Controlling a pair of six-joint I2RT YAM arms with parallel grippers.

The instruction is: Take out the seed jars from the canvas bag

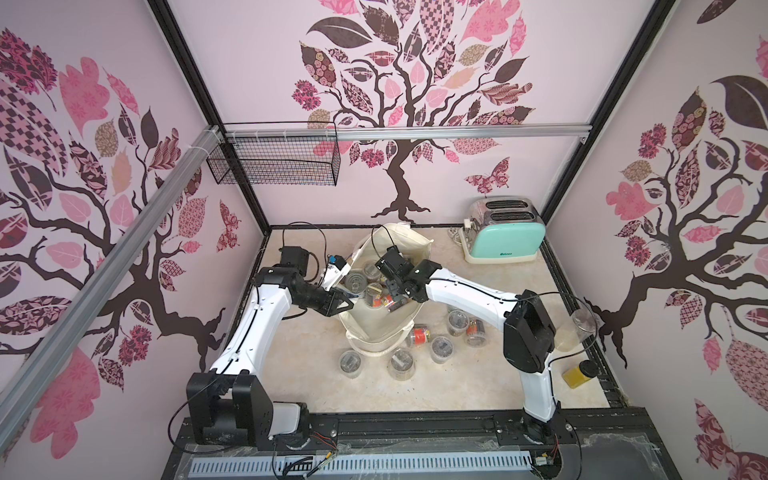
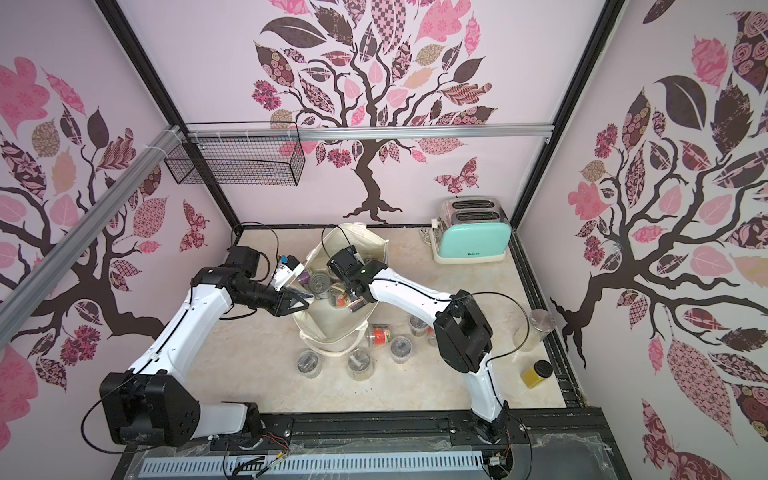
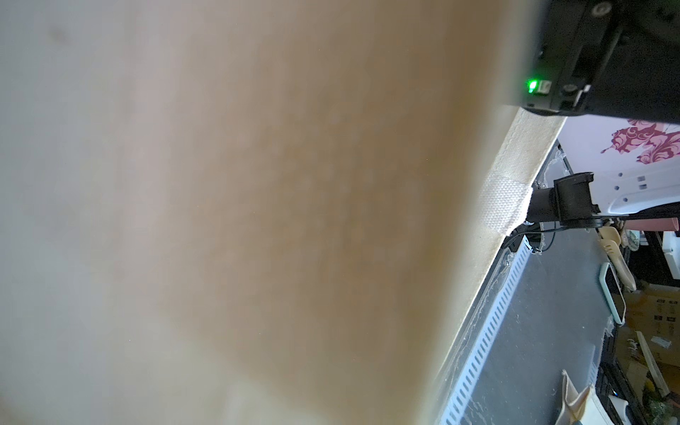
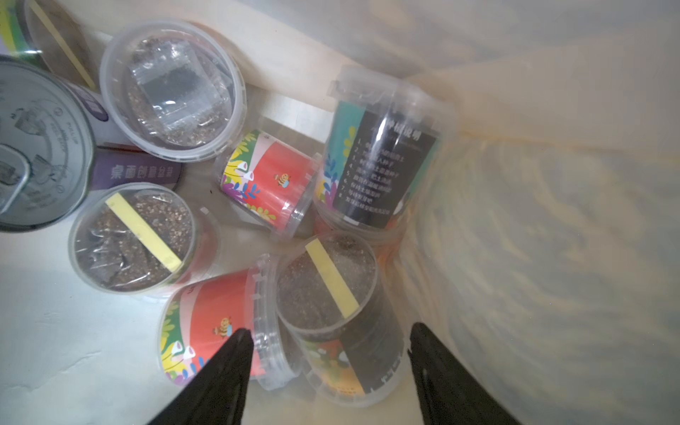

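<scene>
The cream canvas bag (image 1: 376, 336) stands mid-table with several jars in it. My right gripper hangs inside, fingers apart, over an upright-leaning jar (image 4: 354, 361) and a jar on its side (image 4: 212, 326); more jars (image 4: 375, 163) and a can (image 4: 32, 141) lie around them. My left gripper (image 1: 336, 304) is at the bag's left side, shut; its wrist view is mostly filled by blurred cream fabric.
Several jars (image 1: 401, 365) stand or lie on the table in front of and right of the bag. A mint toaster (image 1: 502, 236) is at the back right, a yellow jar (image 1: 577, 376) at the front right.
</scene>
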